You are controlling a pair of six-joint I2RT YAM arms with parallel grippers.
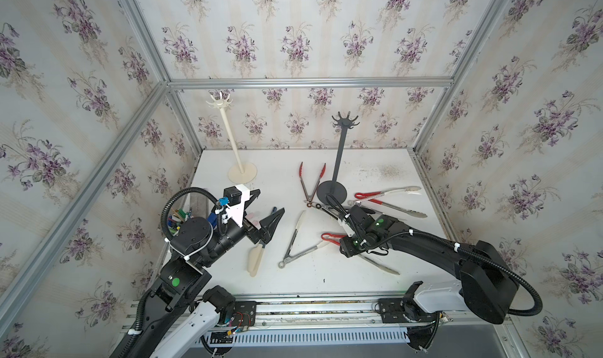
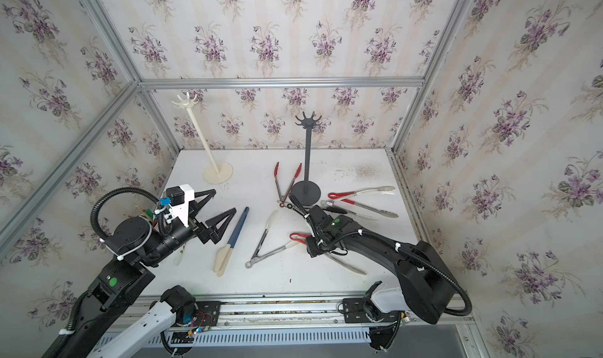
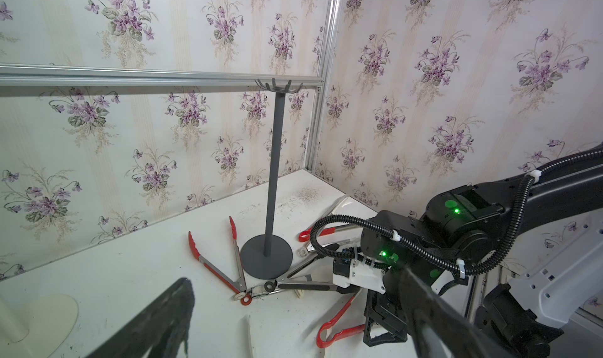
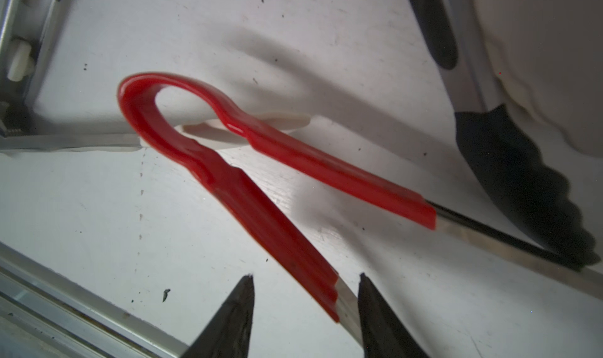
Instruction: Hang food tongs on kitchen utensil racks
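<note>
Red-handled tongs lie on the white table, their loop toward the middle. My right gripper is part open over them. One red arm runs between its fingers in the right wrist view, near the right-hand finger; neither finger visibly grips it. My left gripper stands open above the left of the table, empty. The grey utensil rack and the cream utensil rack stand upright with bare hooks.
Other red-tipped tongs and red-handled tongs lie around the grey rack. Dark-gripped tongs lie close by. Open tongs and blue-handled tongs with cream tips occupy the middle-left. Red-tipped tongs and some bare table separate the racks.
</note>
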